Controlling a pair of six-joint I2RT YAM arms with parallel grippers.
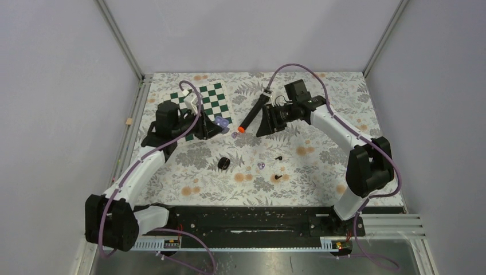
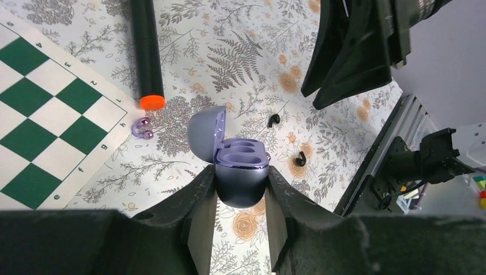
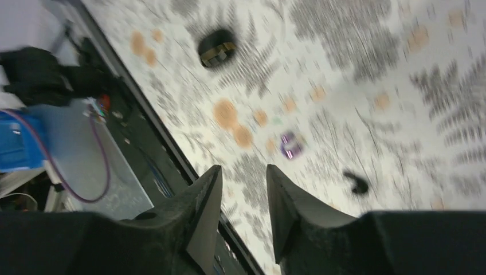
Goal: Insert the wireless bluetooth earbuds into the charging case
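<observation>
My left gripper is shut on the lavender charging case (image 2: 240, 154), its lid raised and the slots facing up. My right gripper (image 1: 269, 123) hangs to the right of it, apart; in the blurred right wrist view its fingertips (image 3: 213, 180) stand part open over the cloth with nothing seen between them. Small purple earbuds lie on the cloth: one (image 2: 141, 129) by the board, another (image 3: 291, 146) farther forward. Black earbuds (image 2: 274, 120) (image 2: 300, 159) lie to the right.
A checkered board (image 1: 212, 91) lies at back left, a black marker-like cylinder (image 1: 252, 112) beside it. A black case (image 1: 223, 163) sits at front centre. The right side of the cloth is otherwise clear.
</observation>
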